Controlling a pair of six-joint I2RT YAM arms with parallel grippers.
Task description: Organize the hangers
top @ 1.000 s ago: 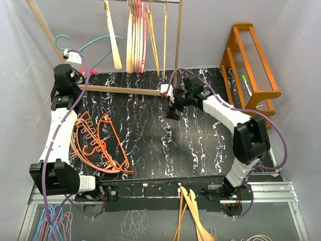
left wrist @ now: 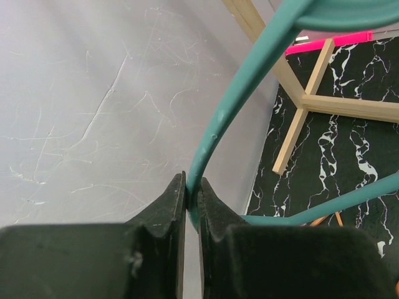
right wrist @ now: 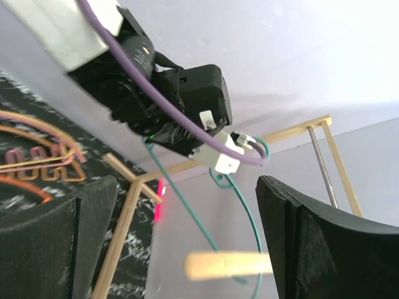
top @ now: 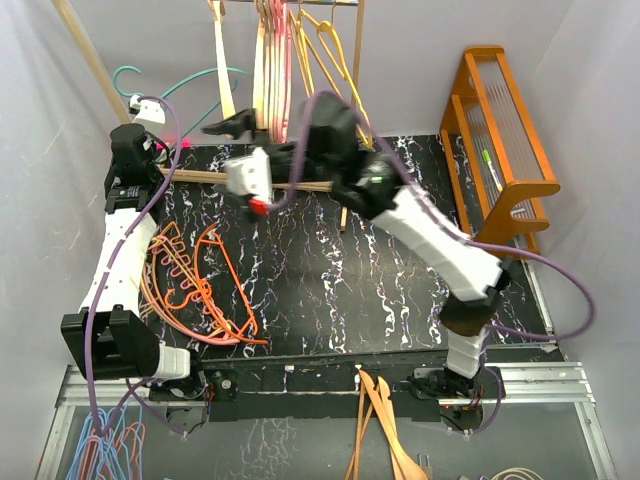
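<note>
My left gripper (top: 150, 150) is shut on a teal hanger (left wrist: 224, 112), raised at the rack's left side; the hanger spans up and right. My right gripper (top: 228, 150), blurred in the top view, stands open below the hanging row, with a pale wooden piece, blurred, beyond its fingers in the right wrist view. Cream, pink and yellow hangers (top: 272, 70) hang from the rail (top: 335, 4). Orange and pink hangers (top: 235, 280) lie in a pile on the marble floor at the left.
A wooden rack (top: 530, 190) stands at the right. The rack's base beam (top: 200, 176) crosses the floor. Wooden hangers (top: 390, 420) lie beyond the front edge. The middle floor is clear apart from the right arm above it.
My right arm has swung up and left from the middle right toward the hanging hangers. The yellow hangers at the right of the row have shifted. The left arm is nearly still.
</note>
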